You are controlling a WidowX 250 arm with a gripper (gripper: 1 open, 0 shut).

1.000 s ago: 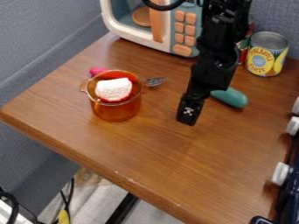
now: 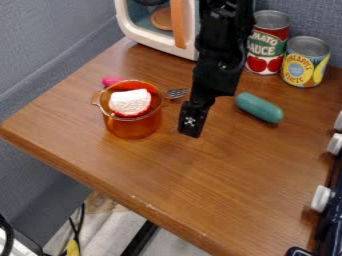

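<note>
My black gripper (image 2: 193, 122) hangs low over the middle of the wooden table, right of an orange translucent pot (image 2: 131, 126) that holds a white, red-edged item (image 2: 130, 100). A teal cylindrical object (image 2: 259, 108) lies to the gripper's right. A fork (image 2: 175, 93) lies between pot and gripper, and a pink object (image 2: 111, 81) is behind the pot. I cannot tell whether the gripper is open or shut.
A toy microwave (image 2: 146, 30) stands at the back, with a tomato can (image 2: 266, 45) and a yellow-labelled can (image 2: 305, 64) beside it. A dark appliance with white knobs (image 2: 321, 198) borders the right edge. The front of the table (image 2: 187, 185) is clear.
My arm has shifted left and a little up, away from the teal object, uncovering more of the tomato can and covering part of the microwave. The objects look unmoved.
</note>
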